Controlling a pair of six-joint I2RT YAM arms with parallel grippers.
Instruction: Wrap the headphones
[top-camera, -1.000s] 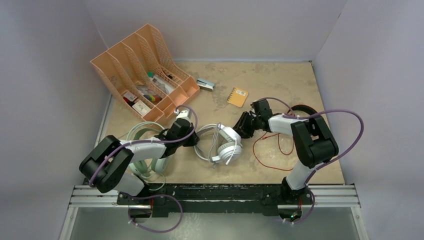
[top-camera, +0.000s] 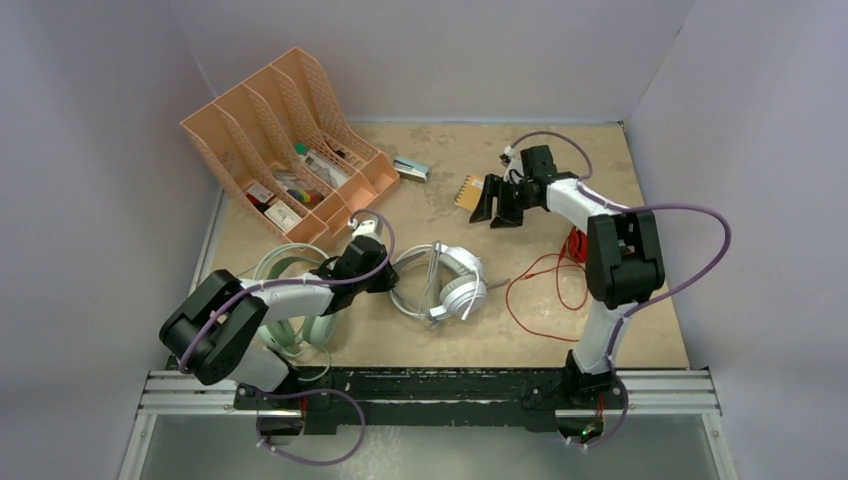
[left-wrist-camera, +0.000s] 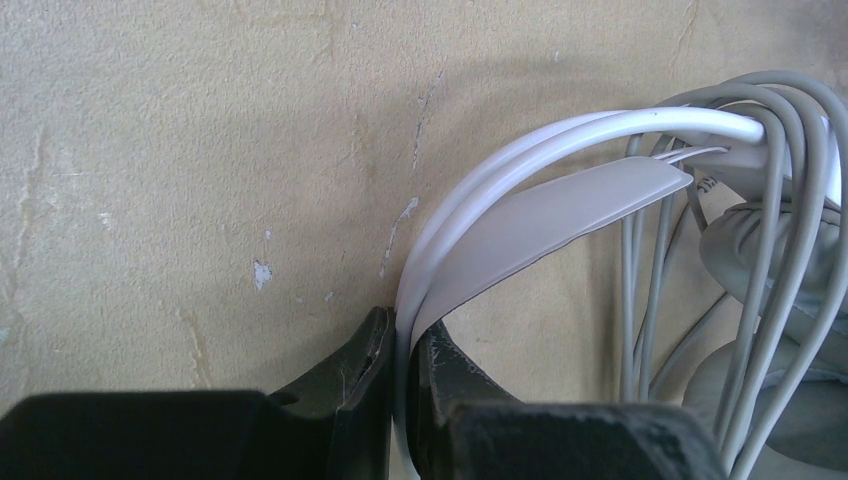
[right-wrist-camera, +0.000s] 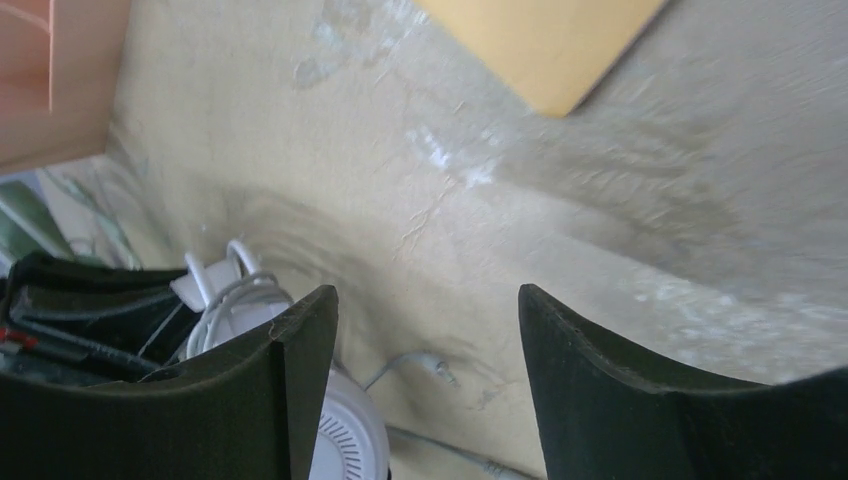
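Note:
The white headphones lie mid-table, with loops of their cable lying over band and earcups, as the left wrist view also shows. My left gripper is shut on the headband at the headphones' left side. My right gripper stands open above the table behind and right of the headphones, beside the yellow notebook; in the right wrist view its fingers have bare table between them.
A pink organiser with stationery stands back left, a stapler beside it. Green headphones lie under my left arm. A red cable lies at the right. The back centre is fairly clear.
My right gripper has moved away from the right earcup toward the back of the table, over the notebook's edge, and has opened. My left gripper has stayed put on the headband.

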